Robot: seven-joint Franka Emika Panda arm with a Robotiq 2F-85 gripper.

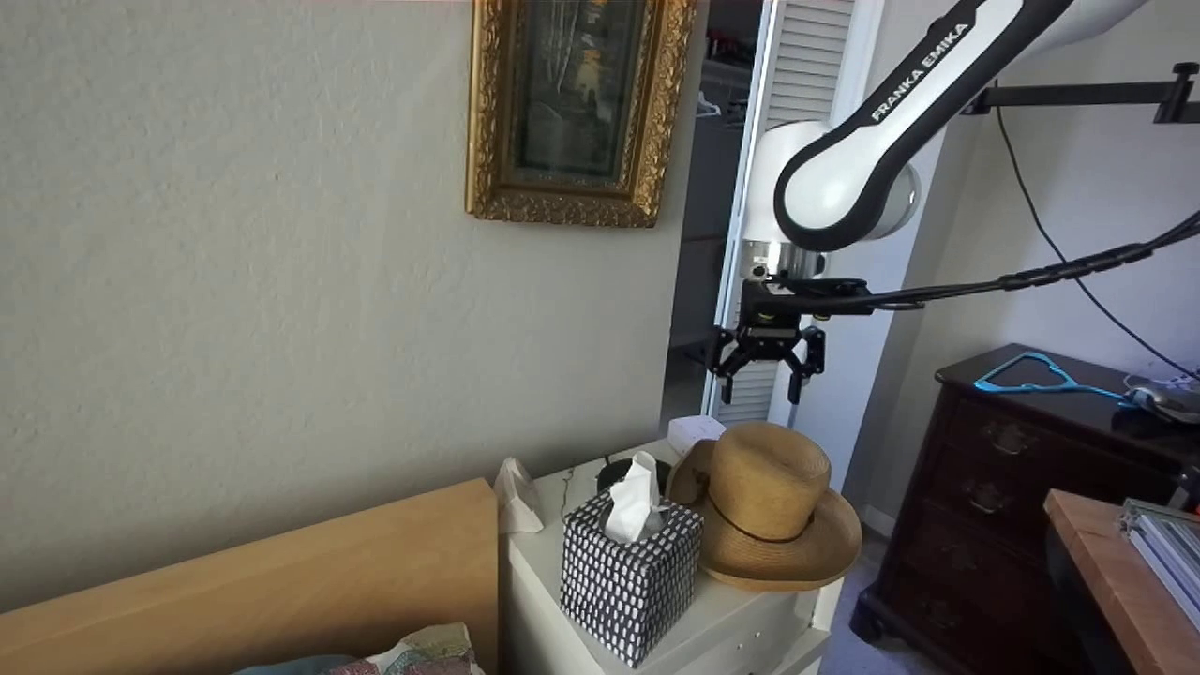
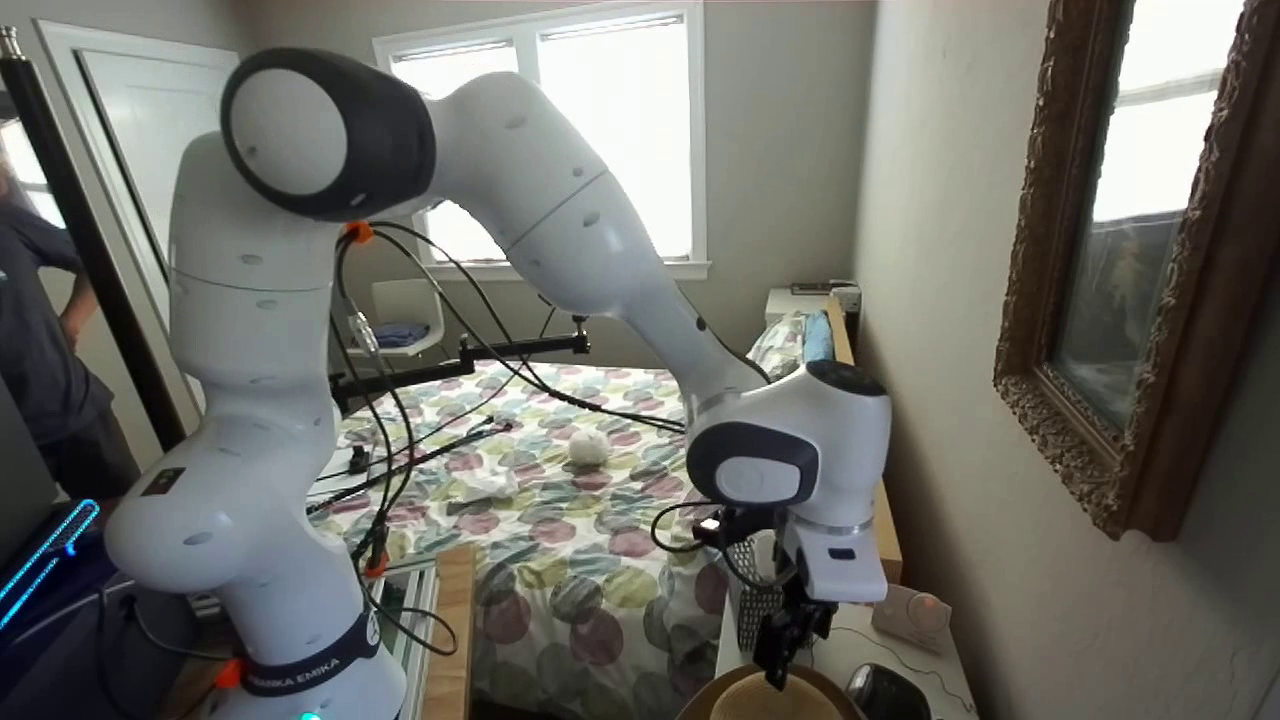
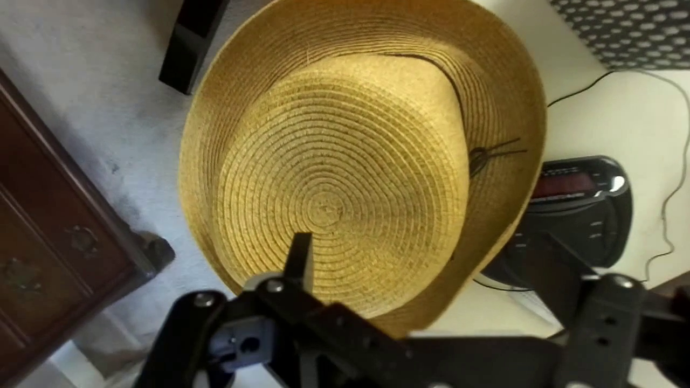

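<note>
A tan straw hat (image 1: pixel 776 482) with a thin dark cord rests crown up on the white nightstand (image 1: pixel 540 579), its brim reaching past the edge. Above the crown my gripper (image 1: pixel 761 394) points down, fingers spread and empty, with a gap between fingertips and hat. From the wrist view the hat (image 3: pixel 343 174) fills the middle, and one finger (image 3: pixel 298 262) shows over the crown's lower part. The other finger (image 3: pixel 556 278) lies over the black clock radio beside the brim.
A patterned tissue box (image 1: pixel 632 574) stands against the hat's left side. The black clock radio (image 3: pixel 569 207) and its cord sit close to the brim. Nearby are a gold-framed picture (image 1: pixel 579 112) on the wall, a wooden headboard (image 1: pixel 281 574) and a dark dresser (image 1: pixel 979 495).
</note>
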